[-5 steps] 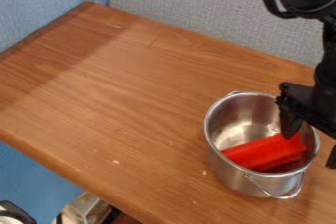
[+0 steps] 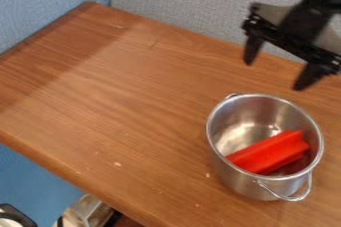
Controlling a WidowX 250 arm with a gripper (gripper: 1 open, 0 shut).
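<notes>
A steel pot [image 2: 229,168] with wire side handles stands on the right part of the wooden table. A red elongated object [image 2: 266,153] lies inside it, along the lower right of the pot's interior. My black gripper [image 2: 277,60] is open in the air above and behind the pot, at the upper right, with nothing seen between its blurred fingers.
The wooden table [image 2: 107,82] is clear across its left and middle. Grey padded walls [image 2: 186,2] stand behind and to the left. Some metal parts [image 2: 87,213] show below the table's near left edge, over a blue floor.
My gripper has risen up and away from the pot, leaving the red object lying inside it. The pot has shifted very slightly at most.
</notes>
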